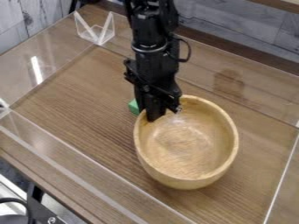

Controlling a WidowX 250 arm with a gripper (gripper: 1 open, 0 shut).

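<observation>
My black gripper [156,103] reaches down from the top centre to the back-left rim of a large tan wooden bowl [191,147], which lies on the wooden table. The fingertips are at the rim; whether they are shut on it I cannot tell. A small green object [133,106] lies just left of the gripper, partly hidden behind it and the bowl.
The wooden table [70,114] is clear at the far right. A clear plastic piece [93,26] stands at the back left, another at the left edge. Grey plank walls border the back. A cable is at the lower left.
</observation>
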